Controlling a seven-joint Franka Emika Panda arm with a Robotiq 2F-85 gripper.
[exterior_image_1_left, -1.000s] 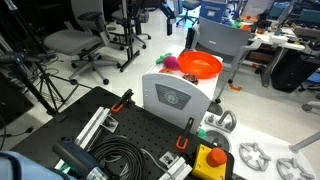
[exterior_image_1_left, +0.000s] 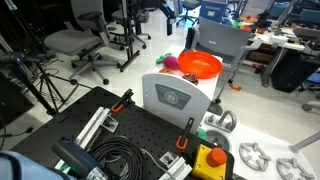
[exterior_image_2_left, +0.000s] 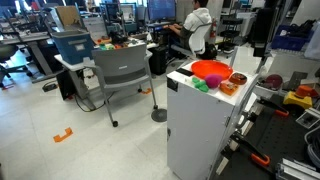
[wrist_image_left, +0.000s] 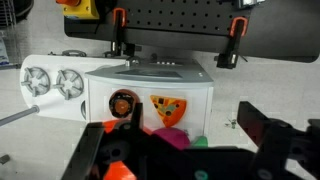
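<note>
Wide apart at the bottom of the wrist view stand the dark fingers of my gripper, with no object gripped between them. Ahead of them, a round orange-brown item (wrist_image_left: 123, 103) and an orange wedge with dark spots (wrist_image_left: 168, 106) lie on a white surface. A purple item (wrist_image_left: 170, 138) and a green one (wrist_image_left: 200, 142) show partly between the fingers. In exterior view 2, an orange plate (exterior_image_2_left: 210, 67) rests on the white cabinet top, with the purple item (exterior_image_2_left: 213, 80) and green item (exterior_image_2_left: 197, 83) near its front.
A yellow block with an orange top (exterior_image_1_left: 211, 160) sits by the black table. Toy stove burners (wrist_image_left: 50, 80) and a small faucet (exterior_image_1_left: 224, 121) lie on the side. Coiled black cable (exterior_image_1_left: 118, 158) and orange-tipped clamps (exterior_image_1_left: 122, 101) occupy the table edge. A grey chair (exterior_image_2_left: 124, 75) stands beyond.
</note>
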